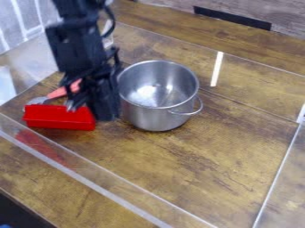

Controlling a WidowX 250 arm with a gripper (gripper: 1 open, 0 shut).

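Note:
My gripper [93, 100], dark and blurred, hangs over the left of the table, just left of a steel pot [161, 89] and above a red rectangular block [48, 117]. Whether it touches the block or has anything between its fingers cannot be made out. A pink-handled utensil [63, 91] lies behind the block, partly hidden by my gripper.
The wooden table [220, 160] is clear to the right and in front of the pot. Transparent panels or strips run along the left and right edges. A dark vent shows at the back right.

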